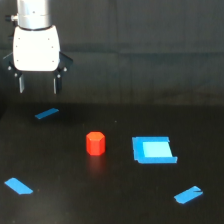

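My gripper [39,85] is raised at the upper left, pointing down. Its two dark fingers stand wide apart, so it is open, and I see nothing between them. A red block [95,143] with an angular outline sits on the dark table left of the picture's middle, in front of the gripper and to its right. Right of the red block, a pale light-blue square [157,149] lies within a frame of blue tape [139,150]. The block is well apart from both the gripper and the square.
Blue tape strips lie on the table: one near the gripper [47,114], one at front left [18,186] and one at front right [188,195]. Dark curtain-like material [140,55] hangs behind. The table between the block and the taped square is clear.
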